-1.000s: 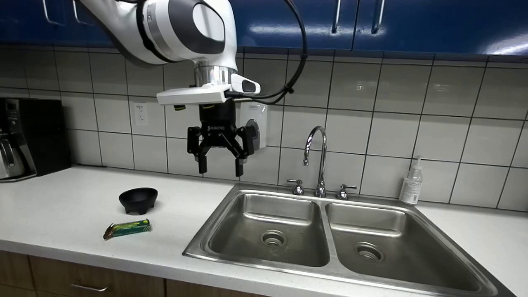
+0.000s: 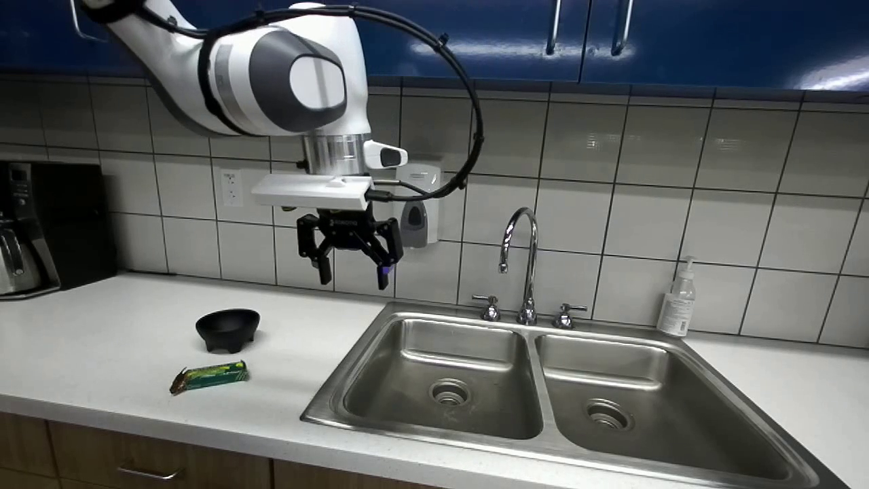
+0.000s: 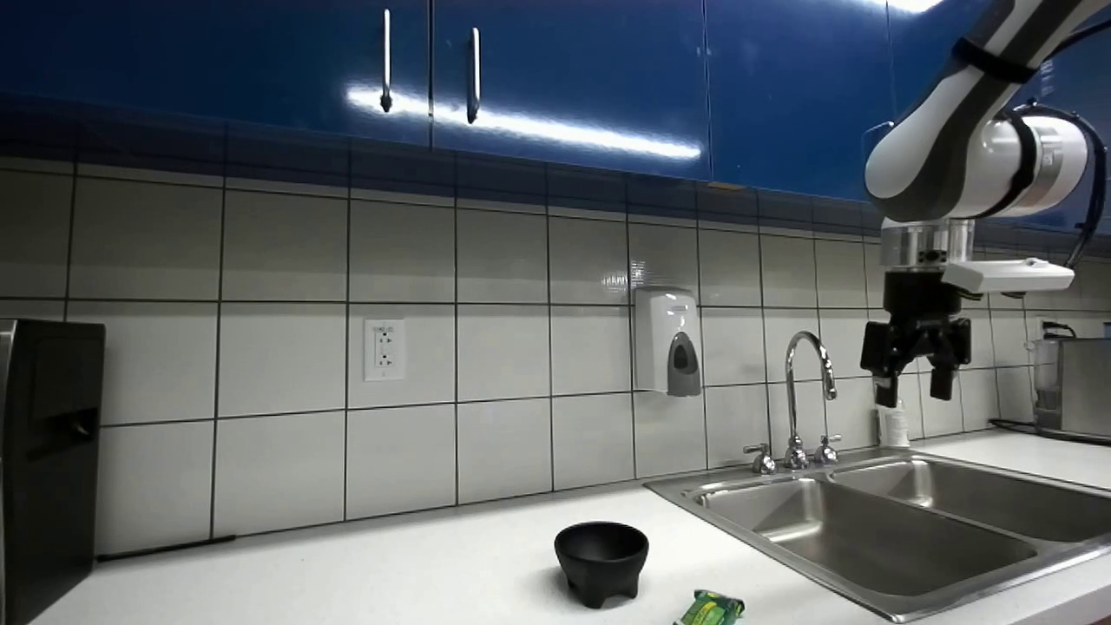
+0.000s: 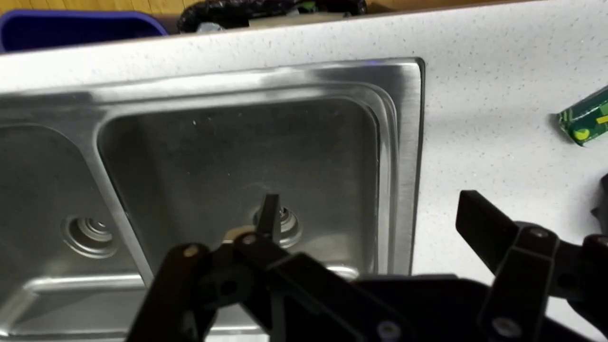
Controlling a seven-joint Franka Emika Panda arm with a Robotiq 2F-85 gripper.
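My gripper (image 2: 354, 280) hangs open and empty, well above the counter by the sink's left end in exterior view 1. The wrist view looks down past its spread fingers (image 4: 484, 225) onto the sink and bare countertop. On the counter left of the sink sits a small black footed bowl (image 2: 228, 330). A green wrapped packet (image 2: 213, 375) lies just in front of that bowl, apart from it. At the right edge of the wrist view only one end of the packet (image 4: 587, 119) shows. Exterior view 2 has the bowl (image 3: 601, 562) whole and the packet (image 3: 713, 608) cut off at the bottom.
A double steel sink (image 2: 539, 379) with a tall faucet (image 2: 529, 269) takes up the right side. The soap dispenser (image 3: 667, 342) is fixed to the tiled wall, and a pump bottle (image 2: 677, 301) stands behind the sink. A coffee maker (image 2: 57, 224) occupies the far left; counter around the bowl is clear.
In exterior view 1 the arm has shifted somewhat left, and the gripper has tilted slightly. Its fingers were open before too. The bowl and packet have not moved.
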